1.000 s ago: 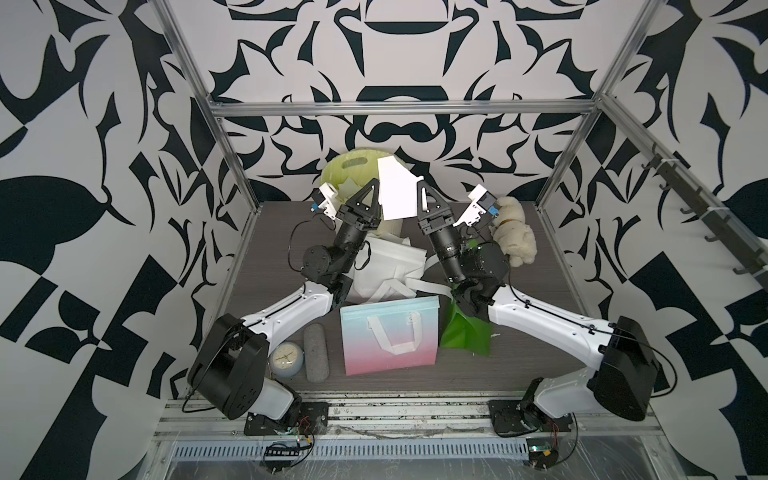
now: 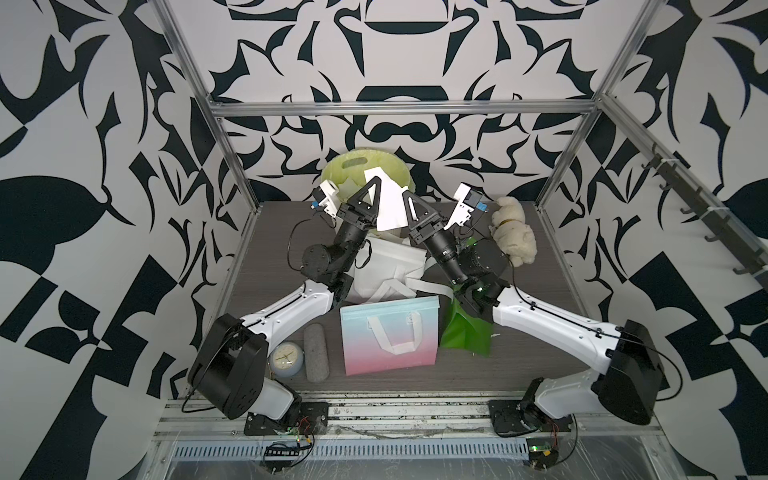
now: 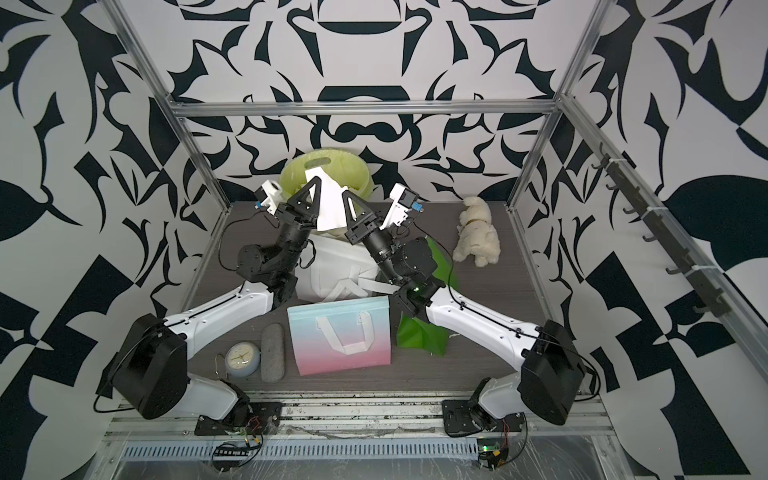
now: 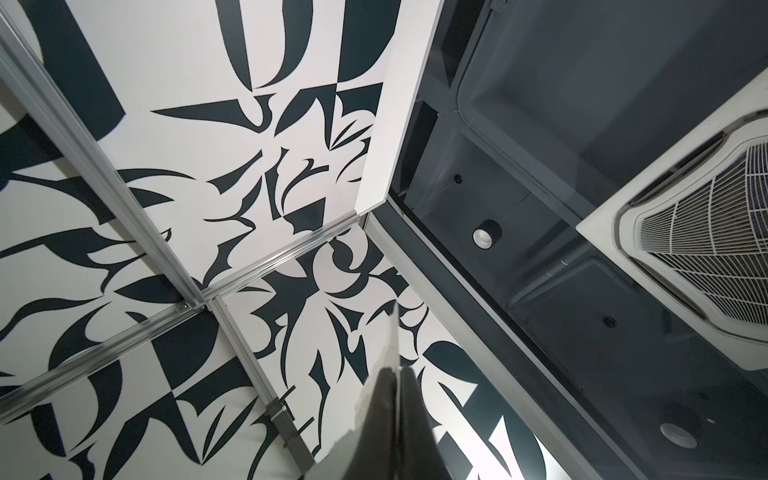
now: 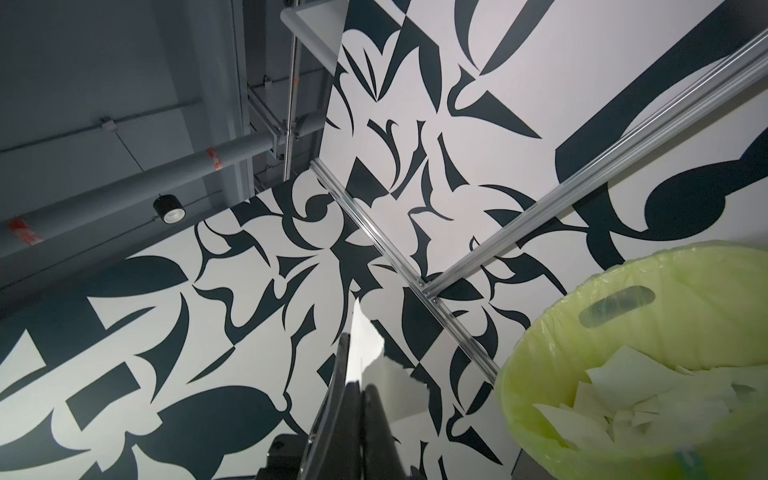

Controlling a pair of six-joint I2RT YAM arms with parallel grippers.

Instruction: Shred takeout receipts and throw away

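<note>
A white paper receipt (image 2: 392, 209) is held up between my two grippers, in front of the bin. My left gripper (image 2: 377, 185) is shut on its left edge, and my right gripper (image 2: 406, 194) is shut on its right side. In the left wrist view a corner of the paper (image 4: 390, 344) pokes up past the closed fingers. The right wrist view has a pointed, uneven-edged piece of paper (image 5: 366, 340) at the fingertips. Behind them stands a yellow-green lined bin (image 5: 552, 360) with several white paper pieces (image 5: 640, 392) inside.
White bag (image 2: 384, 268) and pink-blue bag (image 2: 390, 352) lie below the arms. Green bag (image 2: 468, 332) is under the right arm. Stuffed toy (image 2: 514, 232) sits at right; clock (image 2: 285, 360) and grey cylinder (image 2: 316, 352) at front left.
My right gripper has moved left and slightly down, turning toward the left one. The receipt has tilted and looks narrower. My left arm stays about where it was.
</note>
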